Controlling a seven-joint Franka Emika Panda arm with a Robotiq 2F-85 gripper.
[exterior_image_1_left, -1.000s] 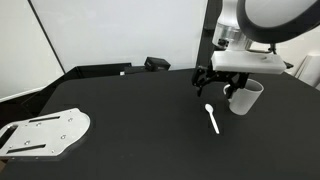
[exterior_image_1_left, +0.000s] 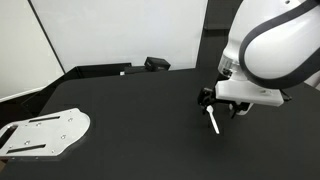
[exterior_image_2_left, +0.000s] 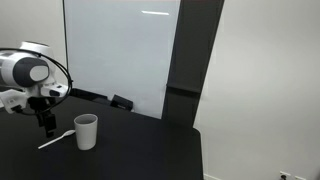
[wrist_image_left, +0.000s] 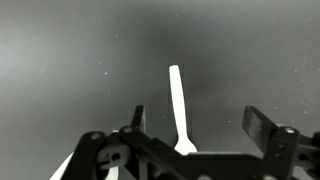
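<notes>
A white plastic spoon (exterior_image_1_left: 213, 120) lies flat on the black table. Over it stands my gripper (exterior_image_1_left: 222, 102), open and empty. From the wrist, the spoon (wrist_image_left: 179, 105) points up the view between the spread fingers of the gripper, nearer the left one, its bowl partly cut off by the gripper body. A white mug (exterior_image_2_left: 86, 132) stands upright beside the spoon (exterior_image_2_left: 57, 139) and just right of the gripper (exterior_image_2_left: 48, 125) in exterior view 2. In exterior view 1 the arm mostly or wholly covers the mug.
A white metal plate (exterior_image_1_left: 45, 133) sits at the table's left side in exterior view 1. Small black items (exterior_image_1_left: 157, 64) are at the back edge, before a whiteboard (exterior_image_1_left: 120, 30). Mid-table is bare.
In exterior view 1 my gripper has come down the view toward the spoon, and the arm now blocks the mug. Spoon and plate have not moved.
</notes>
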